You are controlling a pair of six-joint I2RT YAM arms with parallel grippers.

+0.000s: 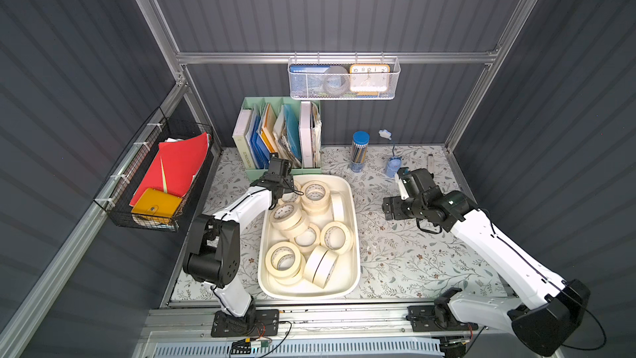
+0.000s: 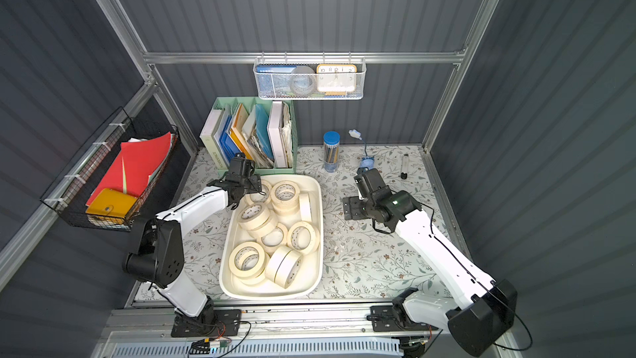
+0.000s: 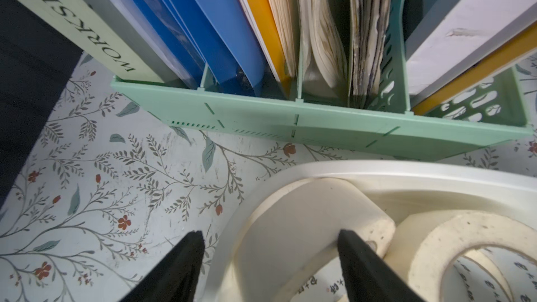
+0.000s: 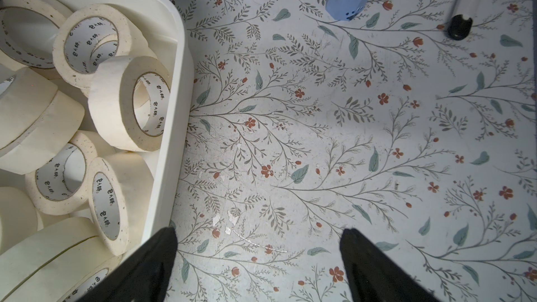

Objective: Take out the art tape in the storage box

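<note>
Many cream masking tape rolls fill the white storage tray. My left gripper hangs over the tray's back-left corner, open, its fingers either side of a tape roll seen close in the left wrist view; whether it touches the roll I cannot tell. My right gripper stands open above the bare table right of the tray, with nothing between its fingers.
A green file holder with folders stands just behind the tray. A blue-lidded pen jar and a blue object stand at back right. Wire baskets hang on the left and back walls. The table's right half is clear except at the back.
</note>
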